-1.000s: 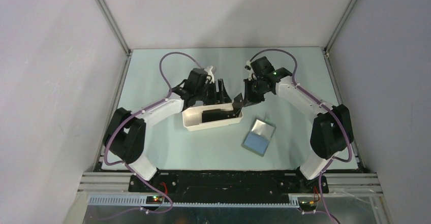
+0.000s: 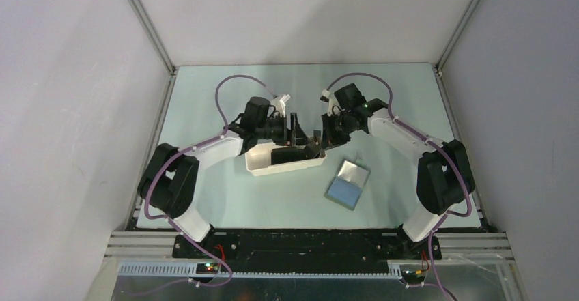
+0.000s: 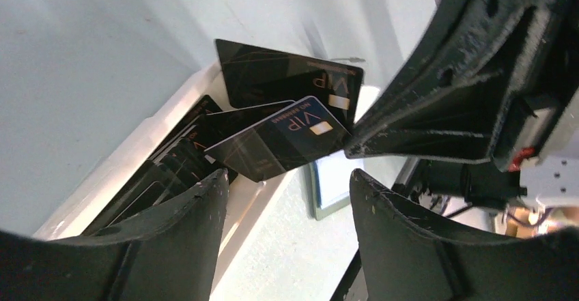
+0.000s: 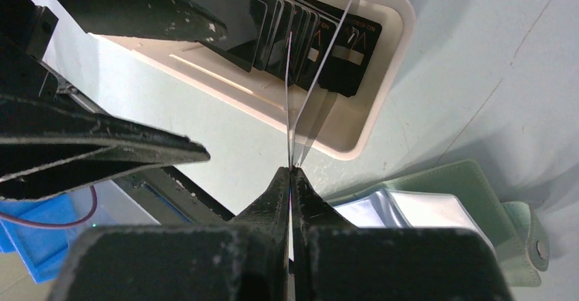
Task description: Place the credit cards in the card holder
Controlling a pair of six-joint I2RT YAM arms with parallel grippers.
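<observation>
My right gripper is shut on two black cards, pinched together at one edge and fanned apart. One is the VIP card point(image 3: 280, 140), tilted over the tray; the other black card point(image 3: 287, 79) rises behind it. Edge-on, both appear as thin lines in the right wrist view. My left gripper is open, its fingertips just short of the VIP card and nothing clamped. More black cards point(image 4: 351, 55) lie overlapping in the cream tray point(image 2: 287, 168). Open on the table, right of the tray, is the green card holder point(image 2: 347, 183) with clear sleeves.
Both grippers face each other closely above the tray's right end. The table is clear in front of the tray and around the holder. Blue bins point(image 4: 41, 236) show at the lower left of the right wrist view.
My right gripper has moved slightly left and toward the front, bringing the cards closer to the left gripper. The left gripper shifted left. Tray and holder stay put.
</observation>
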